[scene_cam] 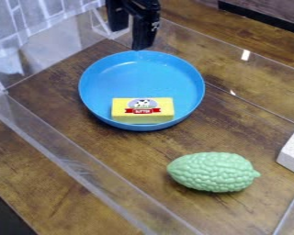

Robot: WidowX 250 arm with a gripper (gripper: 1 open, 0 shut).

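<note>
A yellow butter box (142, 110) with a cow label lies in the front part of the blue plate (147, 70). A pale green bumpy gourd (213, 172) rests on the wooden table to the lower right, apart from the plate. The dark gripper (142, 29) is at the top of the view, above and behind the plate's far rim, partly cut off by the frame; nothing shows held in it, and its fingers are open.
A white block (293, 151) sits at the right edge. Clear plastic walls run along the left and right of the work area. Bare wood (76, 138) shows left of and in front of the plate.
</note>
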